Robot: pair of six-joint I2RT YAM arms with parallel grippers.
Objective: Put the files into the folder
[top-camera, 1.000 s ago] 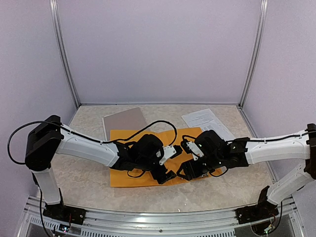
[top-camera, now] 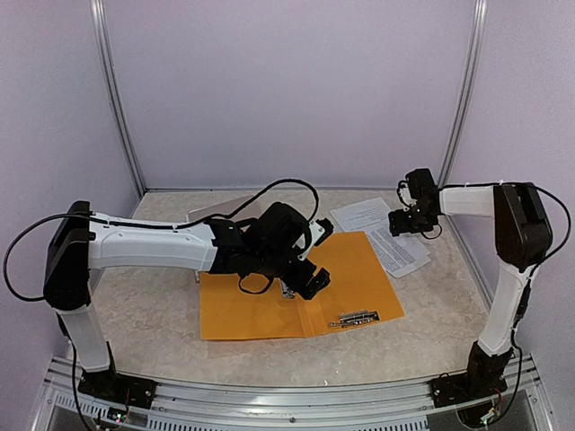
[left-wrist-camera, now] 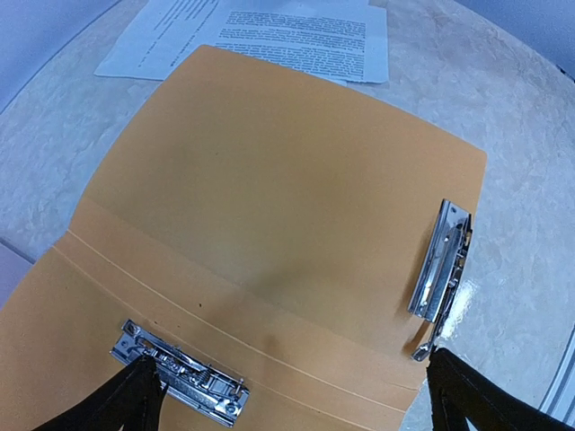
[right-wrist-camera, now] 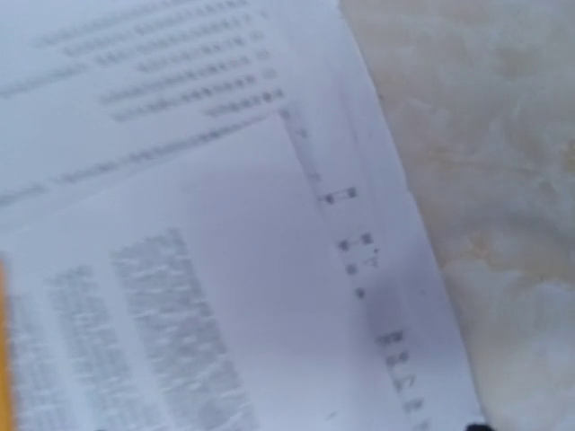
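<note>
The orange folder (top-camera: 350, 278) lies opened flat on the table, with metal clips (left-wrist-camera: 438, 265) on it; the one at its right side shows clearly in the left wrist view, another lies nearer the crease. White printed papers (top-camera: 368, 215) lie overlapping behind the folder at the right, filling much of the right wrist view (right-wrist-camera: 234, 269). My left gripper (top-camera: 319, 256) hangs open above the middle of the folder, holding nothing. My right gripper (top-camera: 401, 211) is over the papers, open, with nothing seen between its fingers; the right wrist view is blurred.
A grey sheet lies at the back left, mostly behind the left arm. Bare table (top-camera: 431, 314) is free at the right front and left. Walls enclose the back and sides, with a metal rail along the front edge.
My right gripper has moved from over the folder's right half back and right to the papers. My left gripper has risen slightly, uncovering more of the folder's front.
</note>
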